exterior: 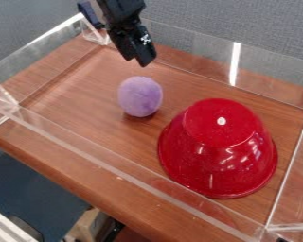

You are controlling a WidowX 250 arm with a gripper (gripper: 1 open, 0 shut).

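A purple ball [140,96] rests on the wooden floor of a clear-walled enclosure, left of an upside-down red bowl [218,149]. My black gripper [140,57] hangs from the top of the camera view, above and behind the ball, apart from it. Its fingertips are small and dark, and I cannot tell whether they are open or shut.
Clear acrylic walls [141,178] bound the wooden surface on all sides. The floor left of the ball is bare. A grey wall stands behind, and a dark gap with a small beige object [88,225] lies below the front edge.
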